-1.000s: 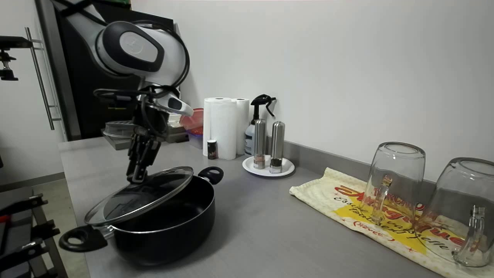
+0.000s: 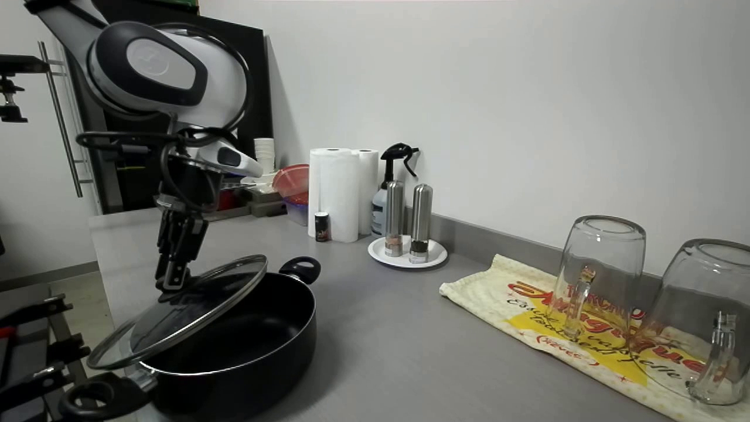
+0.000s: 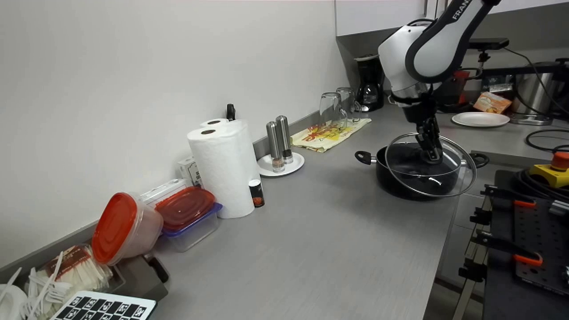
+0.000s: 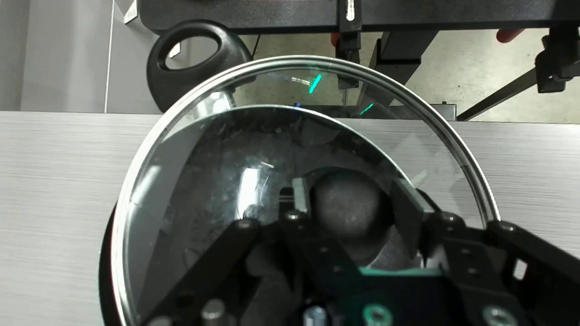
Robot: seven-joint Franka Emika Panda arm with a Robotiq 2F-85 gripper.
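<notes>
A glass lid (image 2: 151, 328) with a metal rim leans tilted over a black two-handled pot (image 2: 239, 383), leaving part of the pot's inside open to view. My gripper (image 2: 172, 280) is shut on the lid's round black knob (image 4: 349, 214), which sits between the finger pads in the wrist view. From the other side, the lid (image 3: 457, 160) slants down toward the counter's front edge and overhangs the pot (image 3: 394, 184). One pot handle (image 4: 198, 65) reaches past that edge. Contact between lid and rim is hard to tell.
Two mills (image 2: 419, 221) stand on a white plate (image 2: 437, 254) near the wall, beside paper towels (image 2: 334, 197). Upturned glass mugs (image 2: 597, 267) rest on a yellow cloth (image 2: 485, 289). Bare counter (image 3: 330, 240) lies between the pot and the plastic containers (image 3: 194, 229).
In exterior view 1, gripper, lid and pot have all shifted left together, toward the counter's front edge and slightly nearer the camera. The lid stays tilted.
</notes>
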